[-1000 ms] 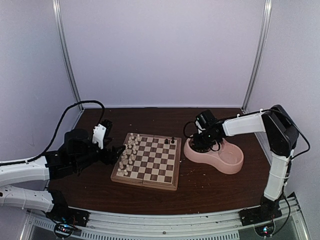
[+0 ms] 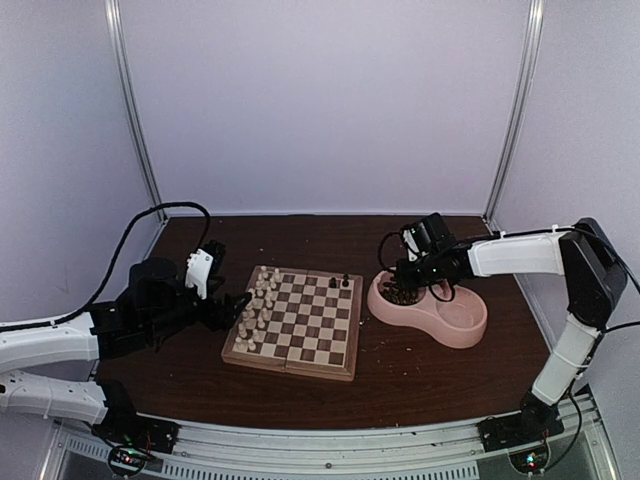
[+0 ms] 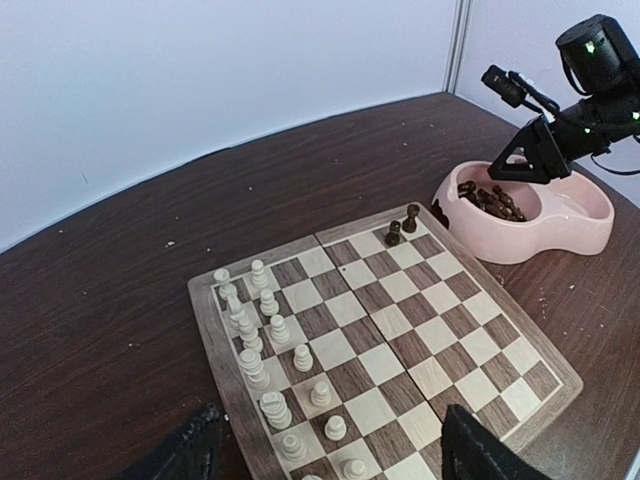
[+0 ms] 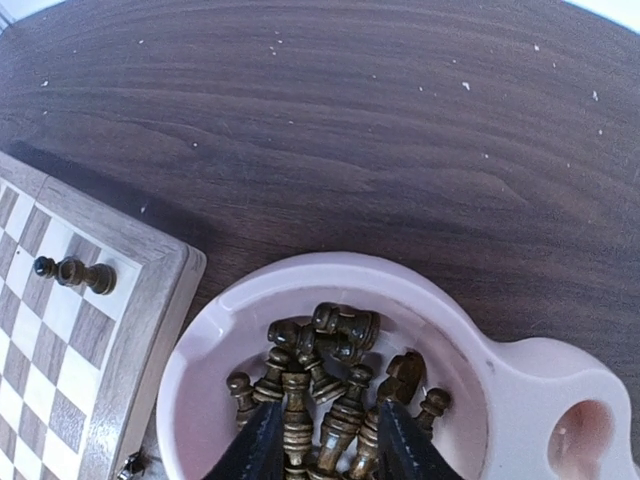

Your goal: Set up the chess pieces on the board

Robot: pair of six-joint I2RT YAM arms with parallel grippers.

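The wooden chessboard (image 2: 310, 325) lies mid-table. White pieces (image 3: 255, 368) stand in two rows along its left side. Two dark pieces (image 3: 402, 225) stand at its far right corner. The other dark pieces (image 4: 340, 410) lie jumbled in the round bowl of a pink dish (image 4: 480, 350). Over this bowl hovers my right gripper, its fingers part open, with dark pieces beneath them; none shows clearly held. At the board's left edge, above the white pieces, my left gripper is open and empty.
The dish's second bowl (image 2: 462, 312) is empty. A small dark thing (image 4: 131, 467) lies on the table between board and dish. Bare table (image 2: 300, 240) stretches behind the board and in front of it.
In the top view my right arm has shifted to the right over the dish. The left arm and the pieces on the board look unchanged.
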